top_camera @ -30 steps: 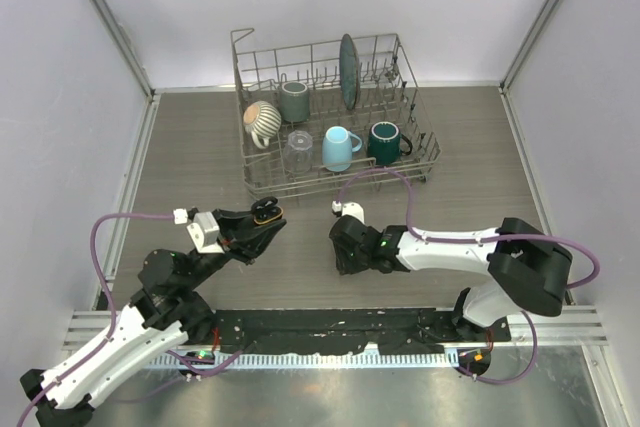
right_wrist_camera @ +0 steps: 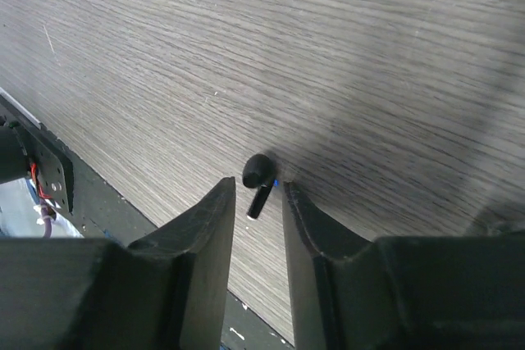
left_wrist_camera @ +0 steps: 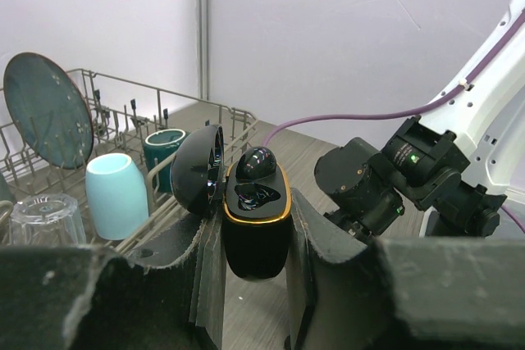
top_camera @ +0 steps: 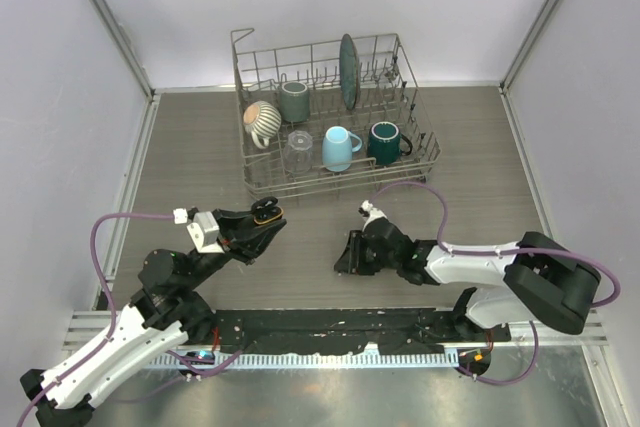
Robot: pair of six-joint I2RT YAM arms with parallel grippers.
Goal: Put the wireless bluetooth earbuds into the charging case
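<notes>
My left gripper is shut on the black charging case [left_wrist_camera: 257, 247], which has a gold rim. The case is held upright with its lid [left_wrist_camera: 197, 171] swung open to the left. A glossy dark dome [left_wrist_camera: 256, 163], which looks like an earbud, sits at one end of its inside; the glossy hollow beside it looks empty. On the wooden table lies a black earbud [right_wrist_camera: 259, 171] with a short stem. My right gripper is part open, its fingertips on either side of the earbud in the right wrist view; contact cannot be made out.
Behind the arms stands a wire dish rack [top_camera: 330, 183] with mugs, a glass and a green plate [top_camera: 349, 72]. The dark front edge [top_camera: 330, 331] of the table runs close to the right gripper. Bare table [top_camera: 305, 242] separates the two grippers.
The right arm has shifted to the right and its wrist has tilted in the top view, while its fingertips have stayed near the same spot. The left arm and the case have not moved.
</notes>
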